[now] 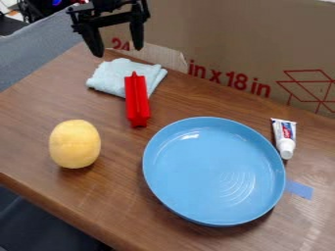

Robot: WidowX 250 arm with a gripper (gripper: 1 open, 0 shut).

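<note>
My black gripper (117, 46) hangs open at the top left, above the back of the table, with nothing between its fingers. Below it a folded light-blue cloth (108, 76) lies on the wooden table (144, 221), and a red block (136, 101) rests by the cloth's front right. A yellow round object (74, 144) sits at the left front. A large blue plate (214, 171) occupies the right middle, and a toothpaste tube (284, 138) lies just to its right.
A cardboard box (222, 44) stands along the back of the table. A grey padded surface (33, 59) is at the left. A piece of blue tape (300, 189) is stuck on the table right of the plate. The near-left tabletop is mostly clear.
</note>
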